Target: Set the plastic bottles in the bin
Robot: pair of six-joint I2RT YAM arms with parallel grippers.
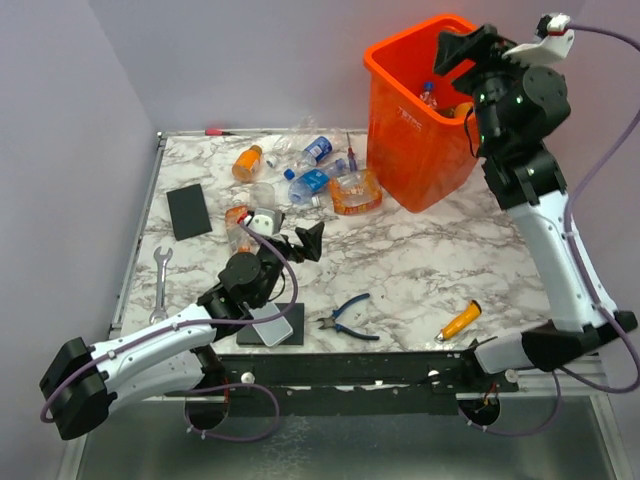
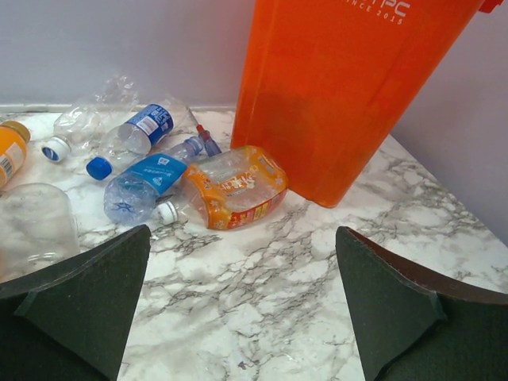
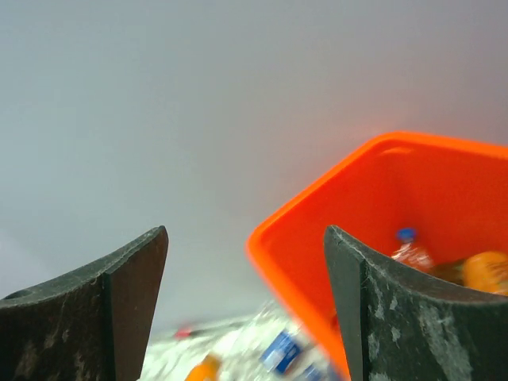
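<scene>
Plastic bottles lie at the table's back: an orange one (image 1: 246,163), a blue-labelled one (image 2: 150,125), a blue water bottle (image 2: 135,192), an orange-labelled one (image 2: 233,189) and a clear container (image 2: 32,226). My left gripper (image 1: 298,240) stands open before them, fingers empty. My right gripper (image 1: 470,45) is raised at the orange bin (image 1: 414,170), open and empty. Inside the bin are a blue-capped bottle (image 3: 409,255) and an orange item (image 3: 484,271).
A black pad (image 1: 188,210), wrench (image 1: 162,270), pliers (image 1: 348,330), yellow tool (image 1: 460,319) and a grey object (image 1: 271,330) lie around. The table centre is clear.
</scene>
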